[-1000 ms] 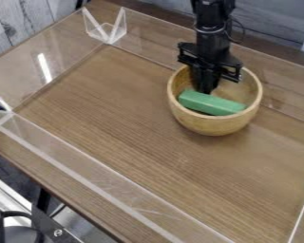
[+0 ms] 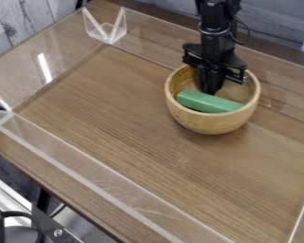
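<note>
A tan wooden bowl (image 2: pixel 212 119) sits right of centre on the wooden table (image 2: pixel 104 152). A green block (image 2: pixel 208 102) lies in it. My black gripper (image 2: pixel 216 74) reaches down from the top into the back of the bowl, above the green block. Whether anything is between its fingers is hard to see at this size.
A clear plastic piece (image 2: pixel 104 27) lies at the upper left. Black hardware shows at the lower left edge. The left and front of the table are clear.
The gripper has shifted slightly to the right at the back of the bowl, and the bowl and green block appear slightly moved.
</note>
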